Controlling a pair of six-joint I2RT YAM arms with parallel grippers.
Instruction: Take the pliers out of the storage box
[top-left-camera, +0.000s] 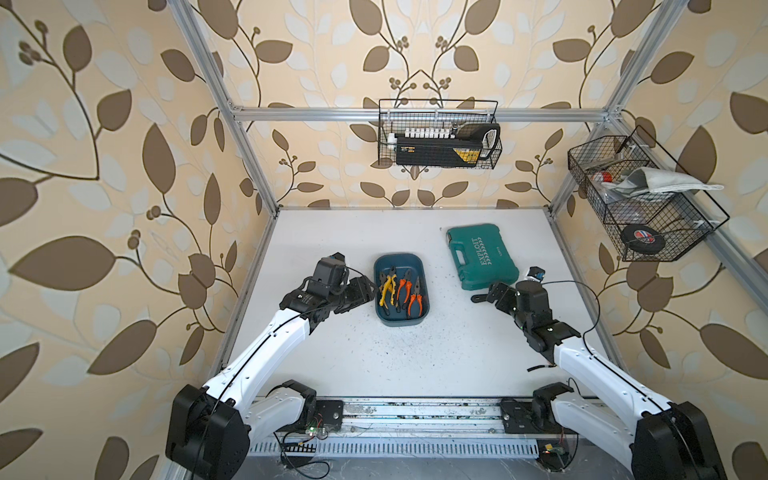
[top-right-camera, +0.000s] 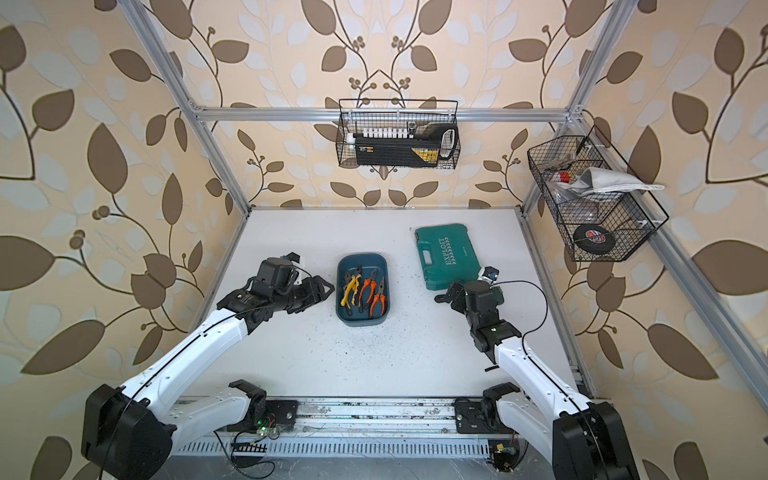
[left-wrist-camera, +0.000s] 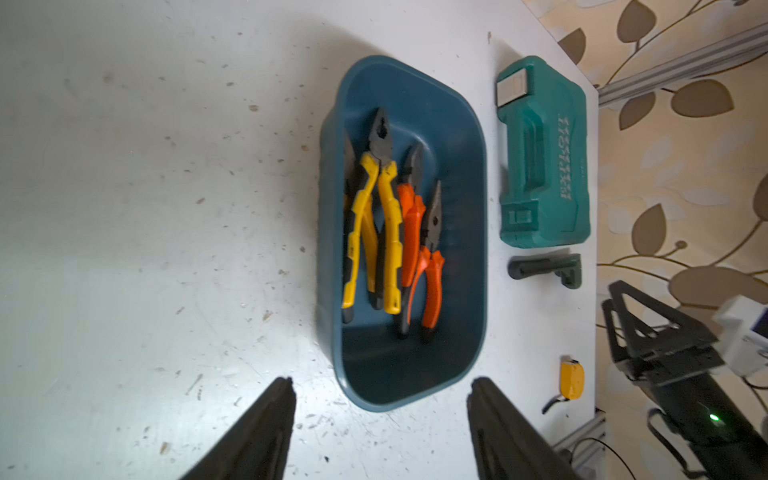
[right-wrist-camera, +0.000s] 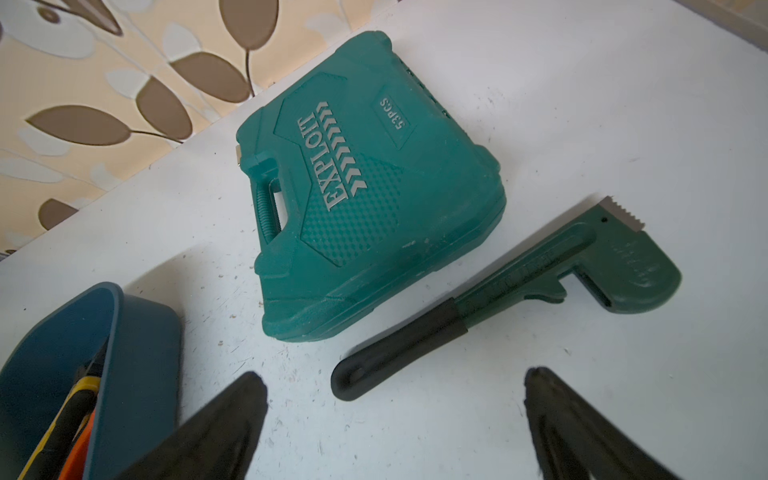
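A dark blue storage box (left-wrist-camera: 406, 396) stands mid-table with several pliers in it. On its left side lie yellow-and-black pliers (left-wrist-camera: 392, 232), with another yellow-handled pair partly hidden beneath. Two orange-handled tools, including long-nose pliers (left-wrist-camera: 430, 280), lie to their right. My left gripper is open, just left of the box in the top views, and nothing is between its fingers. My right gripper also stands open and empty, over the table near the green pipe wrench (right-wrist-camera: 512, 276), clear of the box.
A green tool case (right-wrist-camera: 368, 192) lies at the back right, the wrench in front of it. A yellow tape measure (left-wrist-camera: 571, 379) sits near the right side. Wire baskets (top-left-camera: 438, 156) hang above the back edge. Free table surrounds the box at front and left.
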